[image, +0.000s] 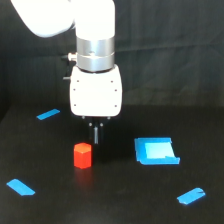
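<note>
A small red block (83, 156) sits on the black table, left of the middle. Behind it and slightly to its right, in the camera view, hangs my gripper (96, 134), pointing down below its white body. A gap shows between the fingertips and the block. The fingers are small and dark against the dark background, so how far apart they stand is unclear.
To the right lies a pale square (159, 150) edged with blue tape. Blue tape strips mark the table at the back left (48, 114), front left (20, 187) and front right (191, 196). Much of the surface is bare.
</note>
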